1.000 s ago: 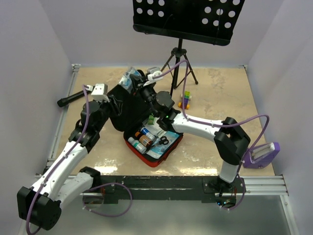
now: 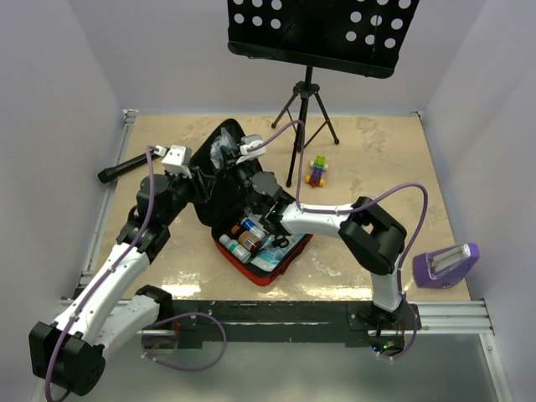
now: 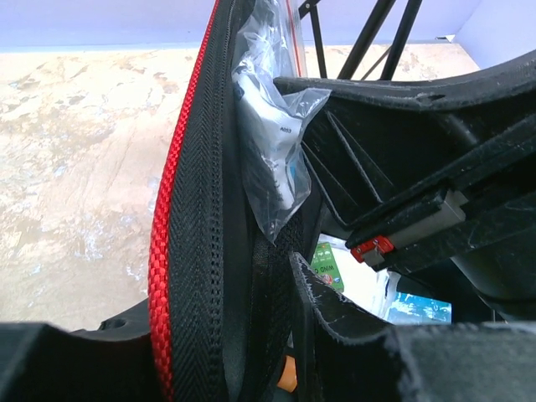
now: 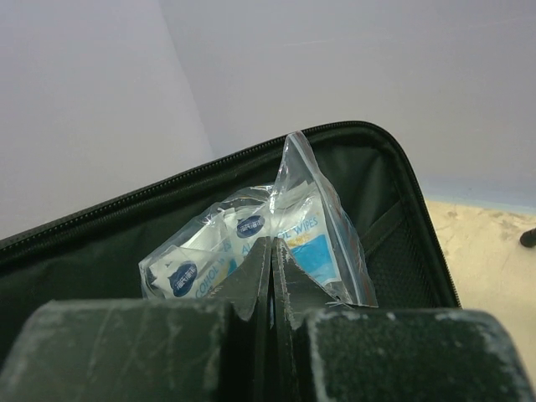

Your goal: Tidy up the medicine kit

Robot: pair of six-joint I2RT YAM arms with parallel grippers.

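Note:
The red-and-black medicine kit (image 2: pixel 256 280) lies with its black lid (image 2: pixel 216 205) raised. My left gripper is shut on the lid's red-trimmed zip edge (image 3: pixel 186 201), one finger on each side. A clear bag of alcohol wipes (image 4: pixel 306 230) lies against the lid's inner face. My right gripper is shut, its fingertips meeting at the bag's thin plastic, which gathers there. Bottles (image 2: pixel 235 245), scissors (image 2: pixel 281 242) and a green box (image 3: pixel 327 266) are inside the kit, partly covered by the right arm in the top view.
A black music stand (image 2: pixel 302 88) rises behind the kit. Toy blocks (image 2: pixel 316 172) are to its right, and a purple device (image 2: pixel 446 265) stands at the far right. A black cylinder (image 2: pixel 126 167) lies at the left. The table's right side is clear except for the toy blocks and the purple device.
The right gripper has come left and toward the kit with the bag, from above the lid's top edge to its inner face. The left gripper and lid have shifted slightly right.

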